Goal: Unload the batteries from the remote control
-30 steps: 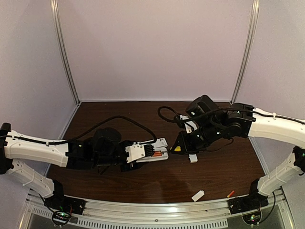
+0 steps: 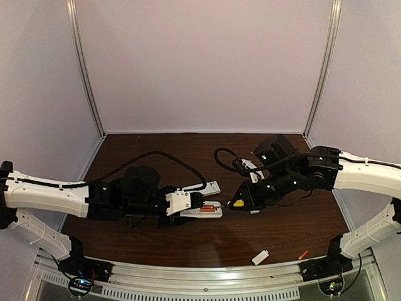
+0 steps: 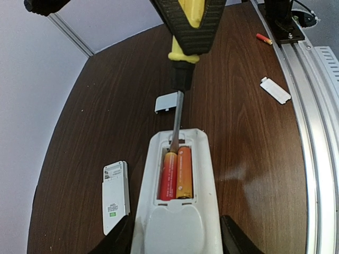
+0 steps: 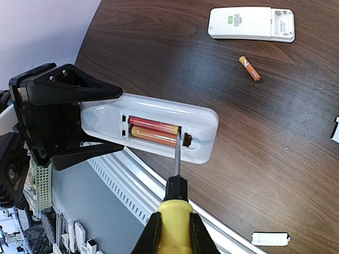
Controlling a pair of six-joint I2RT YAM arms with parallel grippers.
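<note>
My left gripper is shut on the white remote control (image 4: 204,129), holding it above the table with its open battery bay facing up. Two batteries lie side by side in the bay: a red one (image 3: 168,176) and an orange one (image 3: 184,172). A screwdriver with a yellow and black handle (image 4: 176,222) is gripped in my right gripper, which is shut on it. In the left wrist view, the screwdriver's metal tip (image 3: 175,140) reaches into the bay at the end of the red battery. Whether it is wedged beneath that battery cannot be told.
Another white remote (image 4: 249,24) lies on the table, with a loose orange battery (image 4: 250,69) near it. A white cover (image 2: 260,257) and another loose battery (image 2: 303,255) are by the front rail. A further white piece (image 3: 166,102) lies beyond the held remote.
My right gripper and the screwdriver have shifted slightly right and toward the front of the table. The held remote's free end has moved slightly the same way; the left arm is nearly still.
</note>
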